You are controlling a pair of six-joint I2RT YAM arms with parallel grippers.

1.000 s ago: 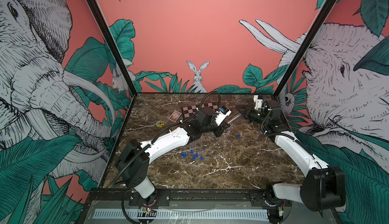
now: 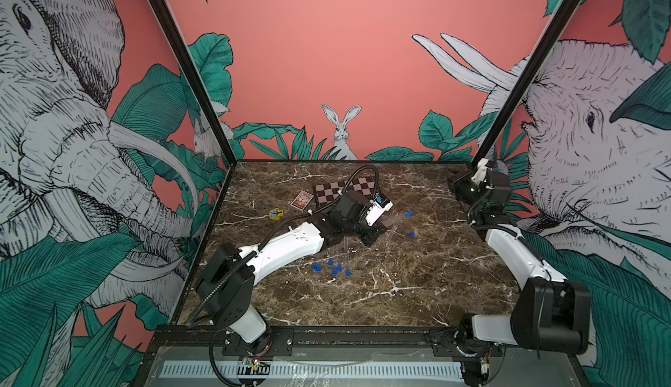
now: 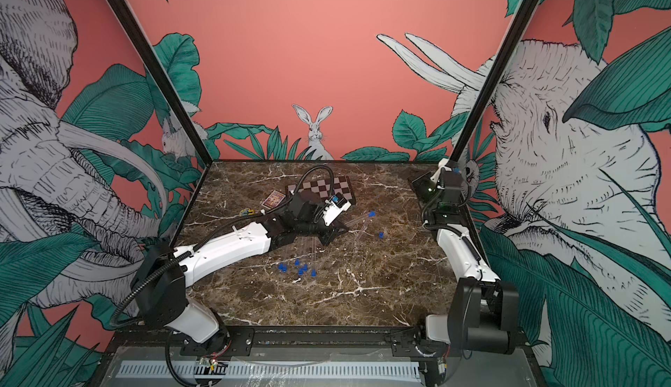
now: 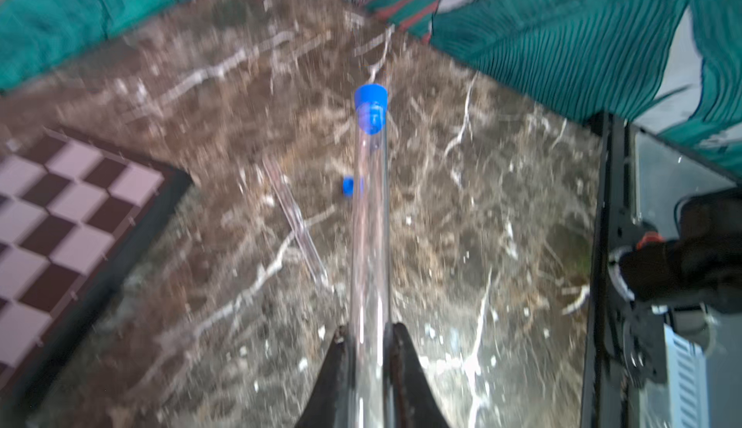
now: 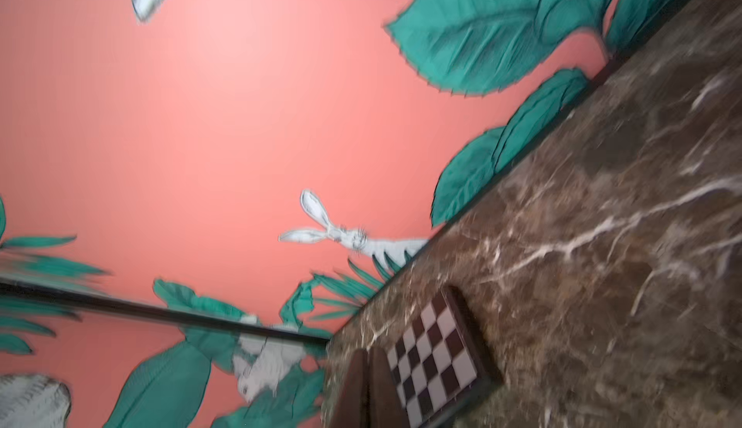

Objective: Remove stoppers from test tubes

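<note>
My left gripper is shut on a clear test tube (image 4: 369,250), with a blue stopper (image 4: 371,111) in its far end. Past it in the left wrist view lie another clear tube (image 4: 295,219) and a loose blue stopper (image 4: 348,186). Several more blue stoppers (image 2: 337,269) lie toward the table's front, left of centre. My right gripper is shut with nothing seen between its fingers, raised at the back right of the table.
A checkered board (image 5: 425,350) lies at the back middle, with a card (image 2: 302,199) and a small yellow item (image 2: 275,213) to its left. The right front of the marble table (image 2: 461,282) is clear.
My right gripper has pulled away to the right and up from the stoppered end of the tube. The left gripper, still holding the tube, has shifted slightly down in the top left view.
</note>
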